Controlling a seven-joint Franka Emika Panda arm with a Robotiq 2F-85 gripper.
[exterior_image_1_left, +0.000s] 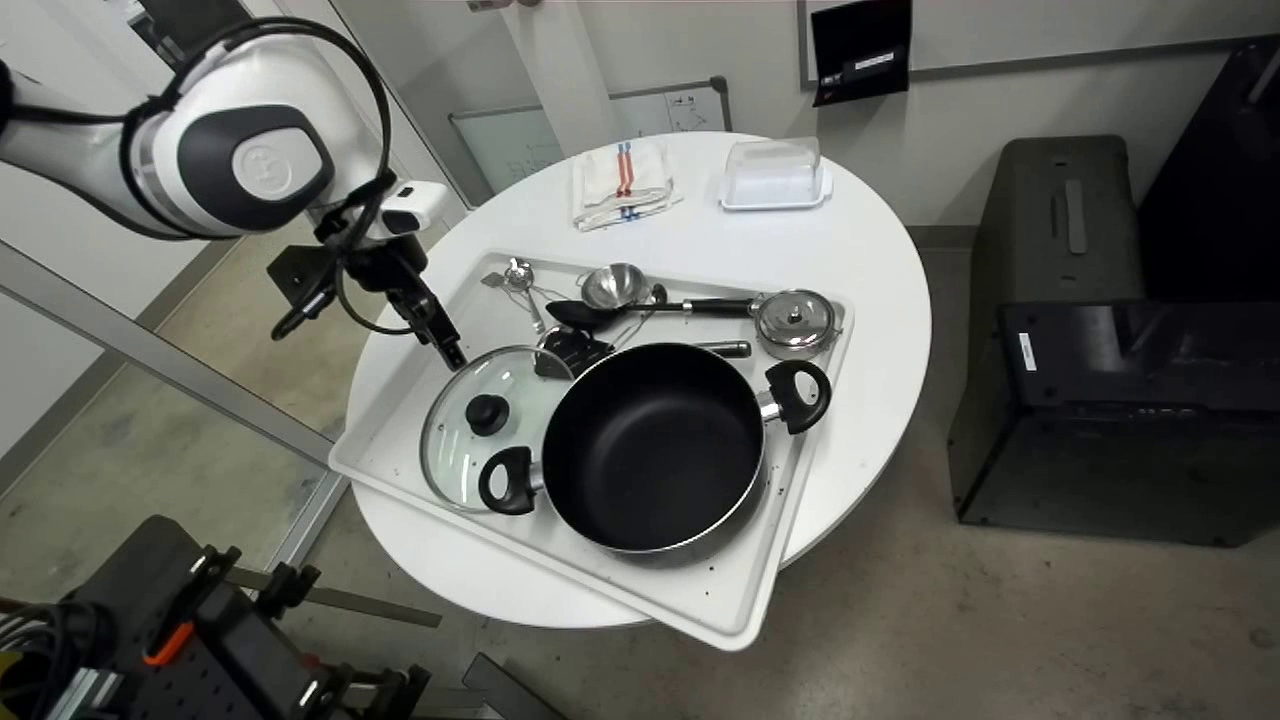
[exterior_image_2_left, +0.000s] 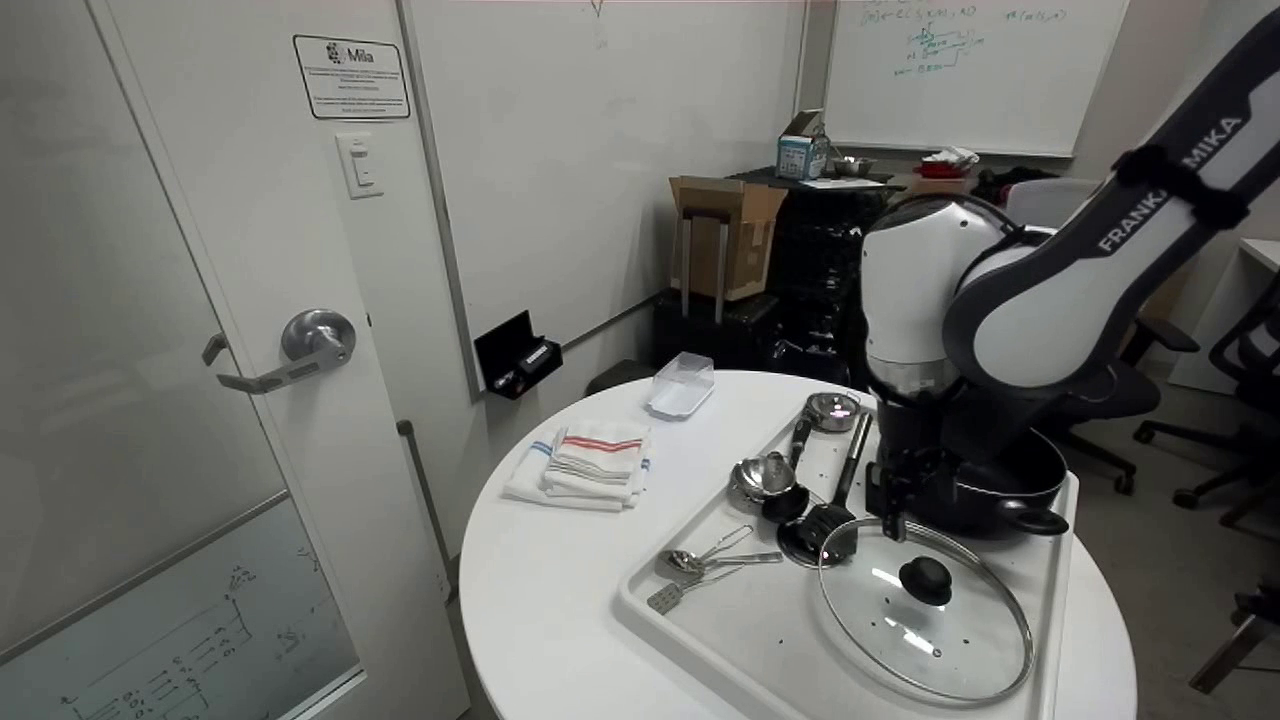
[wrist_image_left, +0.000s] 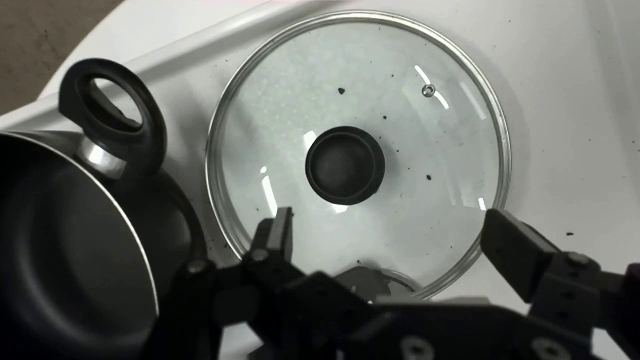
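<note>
A round glass lid (wrist_image_left: 384, 222) with a steel rim lies flat on the white tray (wrist_image_left: 558, 120), its black knob (wrist_image_left: 345, 165) facing up. My gripper hangs above the lid, its fingers wide apart with nothing between them. In the wrist view the knob appears beyond the fingertips, towards the top of the picture. Beside the lid stands an empty black pot (exterior_image_1_left: 655, 450) with two loop handles. One of the pot's handles (exterior_image_1_left: 509, 480) reaches over the lid's edge in exterior view 1.
Several utensils, among them a black turner (exterior_image_2_left: 824, 528) and a strainer (exterior_image_1_left: 613, 286), lie along the tray's back part. A small lidded pan (exterior_image_1_left: 794, 322) sits in the tray's corner. Folded towels (exterior_image_2_left: 588, 464) and a clear-topped box (exterior_image_1_left: 774, 175) rest on the bare table beyond.
</note>
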